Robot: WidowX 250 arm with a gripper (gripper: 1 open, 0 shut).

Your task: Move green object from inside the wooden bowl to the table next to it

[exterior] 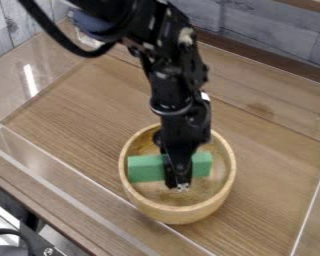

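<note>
A bright green block [147, 169] is at my black gripper [179, 182], which is shut on its middle, with the fingers hiding part of it. Its left end shows clearly and looks raised above the bowl floor and level with the rim. Around and below it sits the round wooden bowl [180, 213] on the table. The arm comes down from the upper left and covers the bowl's back part. How high the block hangs is hard to tell from this one angle.
Bare wooden table [63, 125] lies to the left of the bowl, and more free tabletop is at its right. Black cables [16, 240] run along the lower left corner. A pale wall stands at the upper left.
</note>
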